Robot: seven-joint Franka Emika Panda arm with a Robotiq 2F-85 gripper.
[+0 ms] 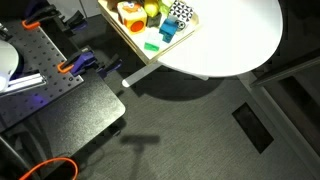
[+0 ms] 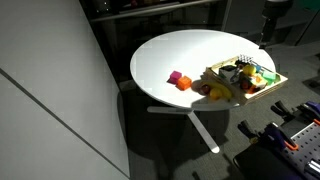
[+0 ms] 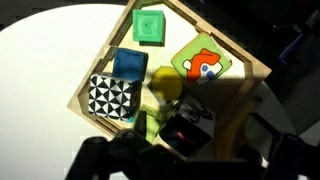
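My gripper is open at the bottom of the wrist view, its dark fingers blurred, with nothing visibly held. Beyond it lies a shallow wooden tray (image 3: 119, 31) of small toys. Inside are a green block (image 3: 149, 26), a blue block (image 3: 128, 64), a black-and-white checkered block (image 3: 110, 96), a yellow round piece (image 3: 166, 82) and a green piece with a red-and-blue picture (image 3: 201, 63). A dark block with a pale edge (image 3: 188, 126) sits nearest the fingers. Exterior view 1 cuts off the tray's far part; the gripper cannot be made out there.
The tray rests on a white round table (image 2: 165, 55). Beside it on the tabletop are a magenta block (image 2: 176, 76), an orange block (image 2: 184, 84) and a yellow curved piece (image 2: 213, 91). Left of the tray in exterior view 2, the tabletop holds the magenta and orange blocks.
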